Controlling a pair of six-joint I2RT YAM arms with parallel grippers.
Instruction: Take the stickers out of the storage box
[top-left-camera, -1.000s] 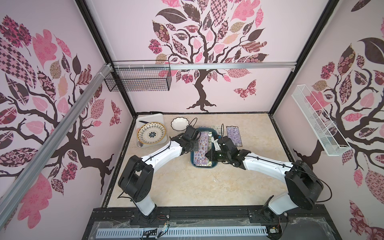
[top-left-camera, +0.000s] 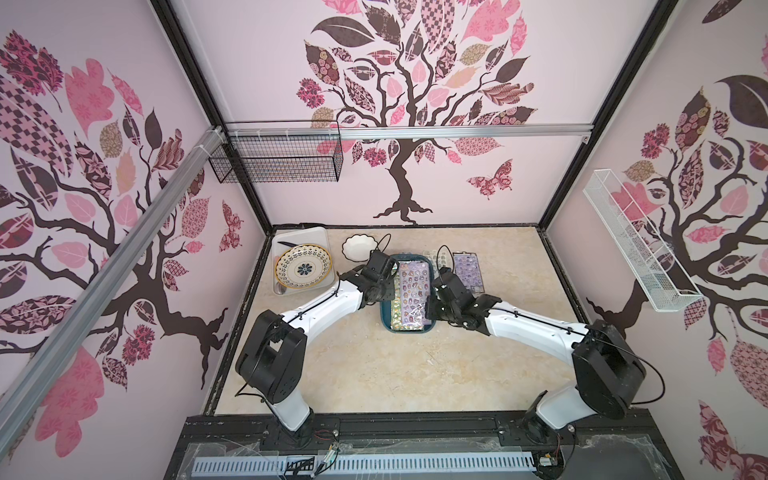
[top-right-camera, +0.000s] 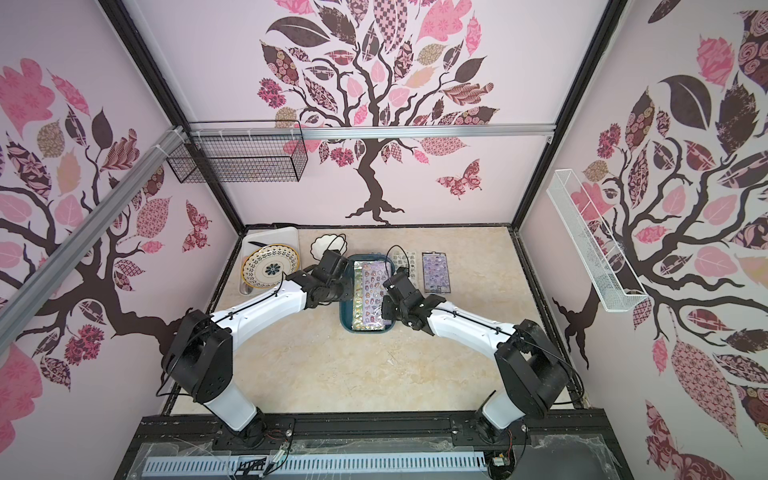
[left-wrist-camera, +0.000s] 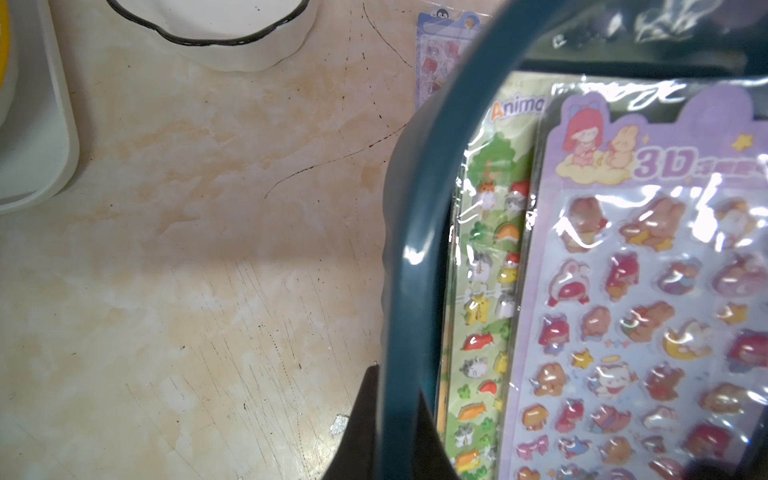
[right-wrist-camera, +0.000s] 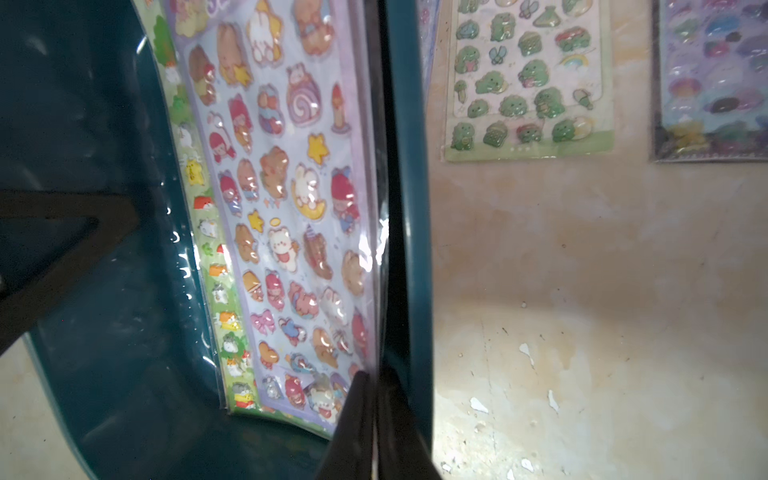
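Observation:
The teal storage box (left-wrist-camera: 420, 240) holds a lilac 3D sticker sheet (right-wrist-camera: 292, 232) over a green animal sticker sheet (right-wrist-camera: 196, 192). My left gripper is at the box's left wall, its fingers around the rim as seen in the left wrist view; whether anything is pinched is hard to tell. My right gripper is low at the box's right side, at the edge of the lilac sheet beside the wall; its fingertips are partly hidden and blurred.
A green dinosaur sticker sheet (right-wrist-camera: 528, 88) and a purple sheet (right-wrist-camera: 708, 80) lie right of the box. A white scalloped dish (top-left-camera: 359, 248) and a tray with a patterned plate (top-left-camera: 303, 266) stand at back left. The front table is clear.
The lilac sheet has shifted rightward in the box, exposing the green sheet along the left. My right gripper has moved slightly rightward; the left arm is nearly still.

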